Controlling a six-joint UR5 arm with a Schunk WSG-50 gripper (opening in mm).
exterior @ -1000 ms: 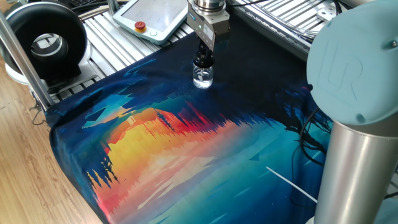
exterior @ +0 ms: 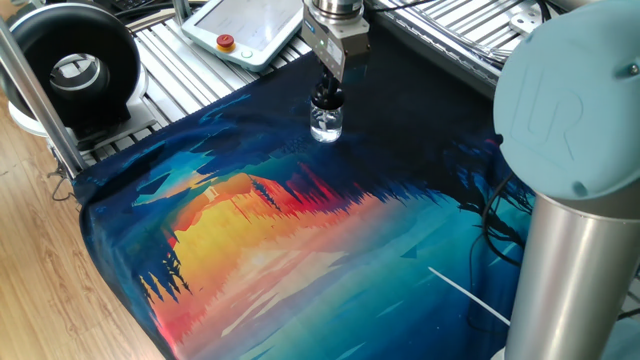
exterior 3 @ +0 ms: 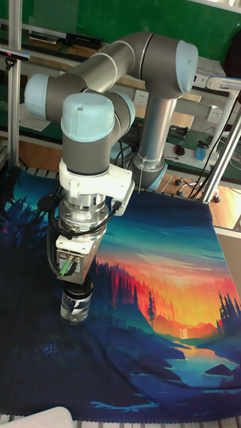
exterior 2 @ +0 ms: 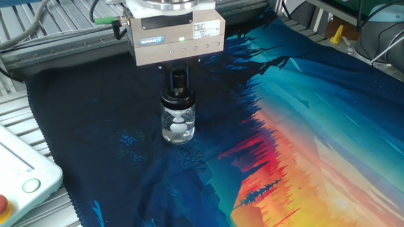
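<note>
A small clear glass jar with a black lid is upright at the dark part of the printed cloth. White rounded shapes show inside its glass. Directly above it, my gripper points straight down, its dark fingers reaching to the lid around a black knob. Black on black hides whether the fingers press on the knob or stand clear of it. The jar also appears below the gripper in exterior view 1, and the jar shows under the arm in exterior view 3. Its base looks to be at the cloth.
A teach pendant with a red stop button lies beyond the cloth's edge. A black ring-shaped device stands at the left. Near the arm's base, a thin white stick crosses the cloth. Most of the cloth is bare.
</note>
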